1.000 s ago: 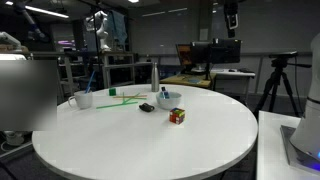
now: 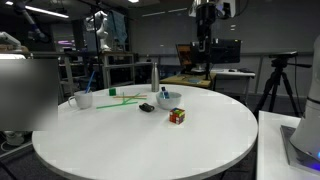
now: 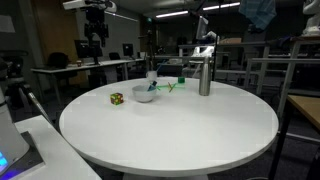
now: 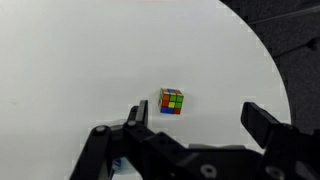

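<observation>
A small puzzle cube [image 2: 177, 116] with coloured faces sits on the round white table [image 2: 110, 150], in front of a white bowl [image 2: 169, 100]. From the other side, the cube [image 3: 117, 99] lies beside the bowl [image 3: 144, 94]. High above the table hangs my gripper [image 2: 204, 72], well clear of everything on it. In the wrist view the cube [image 4: 171, 101] shows beyond and between the spread fingers, nearer the left one. Nothing is held, and my gripper stands open. The bowl is mostly hidden behind the gripper there.
A dark object [image 2: 146, 107] lies left of the bowl. Farther back are a white mug [image 2: 82, 99], several thin coloured sticks [image 2: 125, 100], a small green block [image 2: 113, 92] and a tall metal bottle [image 3: 205, 79]. The table's near part is bare.
In exterior view 1 my gripper has come down from near the top edge and shifted slightly left. The cube, bowl and other tabletop things have stayed in place.
</observation>
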